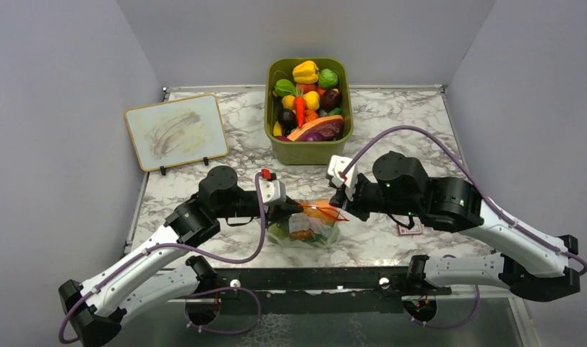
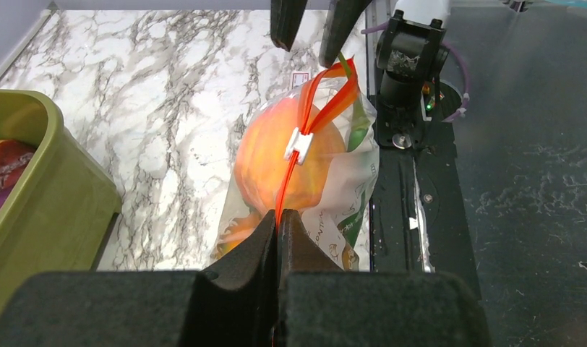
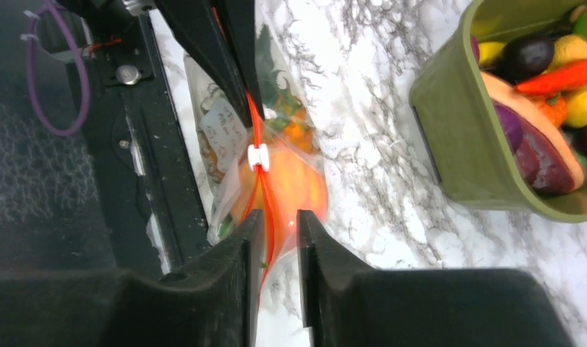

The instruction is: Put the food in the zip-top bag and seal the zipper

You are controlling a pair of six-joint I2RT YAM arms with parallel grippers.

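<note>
The clear zip bag (image 1: 305,233) holds food, including an orange item (image 2: 269,166) and green pieces. My left gripper is shut on the bag's red zipper strip at one end. The white slider sits on the strip between the grippers, also visible as the slider (image 3: 258,156) in the right wrist view. My right gripper is part open, just beyond the bag's other end, with the red strips running toward its fingers; in the left wrist view its dark tips are above that end.
The green bin (image 1: 309,148) of vegetables and fruit stands at the back. A whiteboard (image 1: 176,130) lies back left, a small card (image 1: 410,228) at right. Marble table is clear around the bag.
</note>
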